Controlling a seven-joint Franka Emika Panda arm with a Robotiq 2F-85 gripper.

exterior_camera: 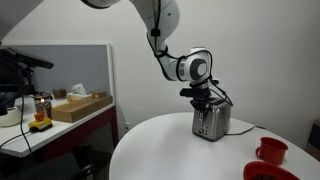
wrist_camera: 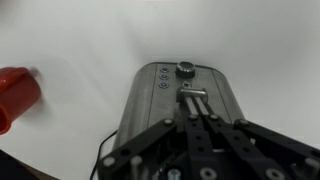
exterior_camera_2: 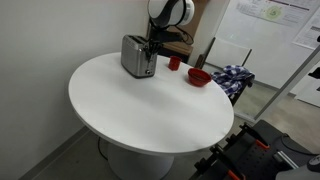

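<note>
A silver toaster [exterior_camera: 211,121] stands upright on the white round table. My gripper is shut, its fingers close together at the toaster's lever [wrist_camera: 192,92]; no object shows between them. Around the lever, the wrist view shows a round knob [wrist_camera: 185,70] and small buttons on the toaster's end face. In the second exterior view, the gripper [exterior_camera_2: 150,54] is at the near end of the toaster [exterior_camera_2: 134,57]. Whether the fingertips touch the lever is hard to tell.
A red mug [exterior_camera: 271,150] and a red bowl [exterior_camera: 268,172] stand to the toaster's right in the first exterior view. The toaster's cord [exterior_camera: 243,131] runs along the table. Much of the white tabletop [exterior_camera_2: 140,105] is clear.
</note>
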